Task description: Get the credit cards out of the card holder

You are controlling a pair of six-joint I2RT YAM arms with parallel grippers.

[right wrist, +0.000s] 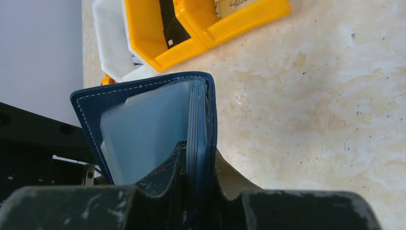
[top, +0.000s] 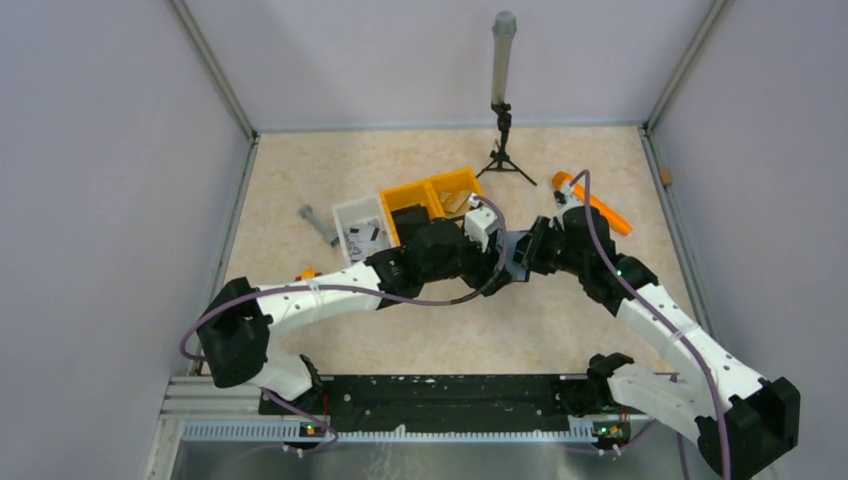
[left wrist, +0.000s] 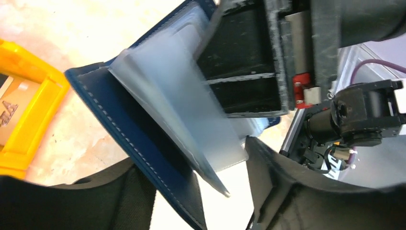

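The card holder (right wrist: 143, 134) is a dark blue stitched cover with several clear sleeves, standing on edge above the table with its leaves spread. My right gripper is shut on its spine side. In the left wrist view the holder's dark cover (left wrist: 119, 115) and a blurred clear sleeve (left wrist: 186, 105) reach down between the fingers of my left gripper. Those fingers stand well apart, with gaps on either side of the leaves. A black finger (left wrist: 244, 62) of the right gripper lies against the sleeves. No single credit card can be made out.
Yellow bins (top: 457, 186) and a white bin (top: 362, 228) with small items stand behind the left arm. An orange tube (top: 605, 210) lies at the back right; a tripod (top: 503, 160) stands at the back. The table's front middle is clear.
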